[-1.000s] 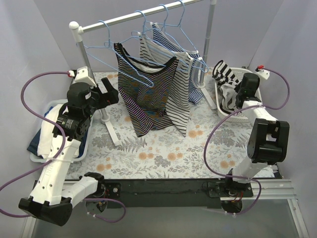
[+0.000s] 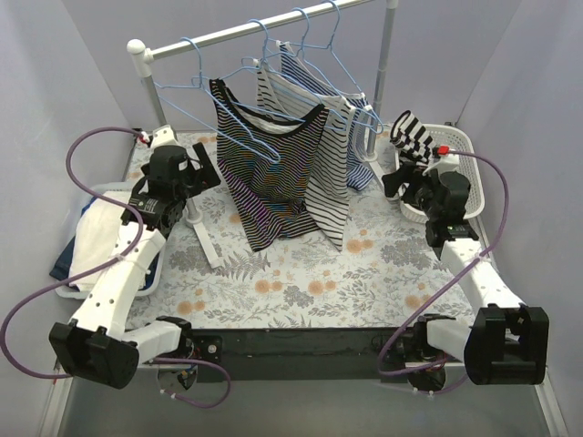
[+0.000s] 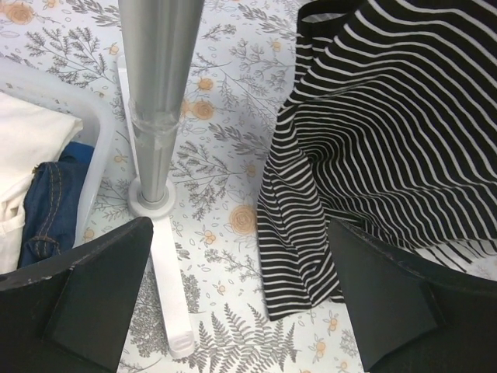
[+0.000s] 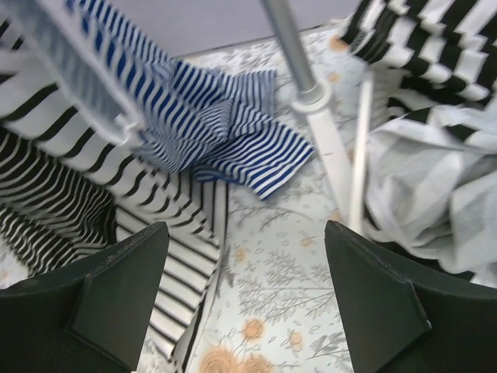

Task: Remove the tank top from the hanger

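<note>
A black tank top with thin white stripes (image 2: 273,168) hangs from a blue hanger (image 2: 266,50) on the white rail, its lower end touching the table. In the left wrist view the tank top (image 3: 373,148) fills the upper right, beyond the right-hand finger (image 3: 411,295). My left gripper (image 2: 202,170) stands open just left of the garment, nothing between its fingers. Over by the right basket, my right gripper (image 2: 402,179) is also open and empty. The right wrist view shows part of the tank top (image 4: 54,210) at its left edge.
An empty blue hanger (image 2: 214,114) hangs in front on the left. Behind the tank top are a white striped top (image 2: 330,182) and a blue striped one (image 2: 359,155). The left bin (image 2: 150,282) and right basket (image 2: 474,173) hold clothes; a rack post (image 3: 159,101) stands near my left gripper.
My right arm has swung from over the right basket leftward to its left edge. The left arm has shifted slightly, its elbow moving right and upward. The hanging clothes look unchanged.
</note>
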